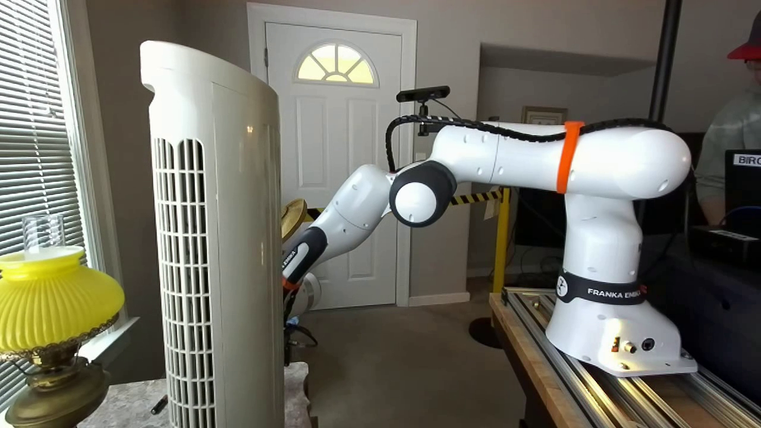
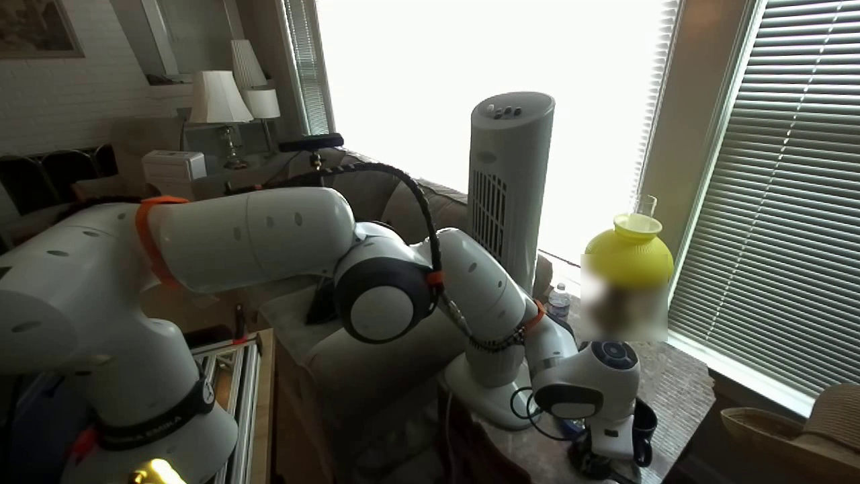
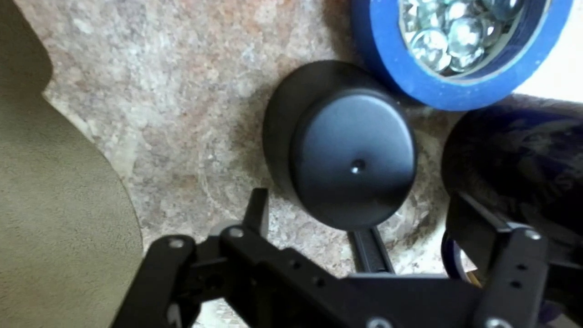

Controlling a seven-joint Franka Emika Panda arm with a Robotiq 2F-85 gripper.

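In the wrist view a black, round-topped cylinder [image 3: 355, 158] with a small dimple stands on the mottled stone-like tabletop [image 3: 180, 109]. My gripper is open, its fingers [image 3: 257, 213] spread wide to the left and right of the cylinder's near side, with no grip on it. The right finger overlaps a dark, glossy mug-like vessel [image 3: 524, 158]; whether they touch I cannot tell. From below the cylinder a narrow black bar [image 3: 371, 248] runs under the gripper body. The tower fan hides the gripper in exterior view 1.
A blue tape ring [image 3: 388, 60] with clear glass beads inside sits close behind the cylinder. The tower fan [image 2: 512, 185] and a yellow-shaded lamp [image 2: 633, 254] stand near the arm. Left of the cylinder the tabletop is bare up to its wavy edge.
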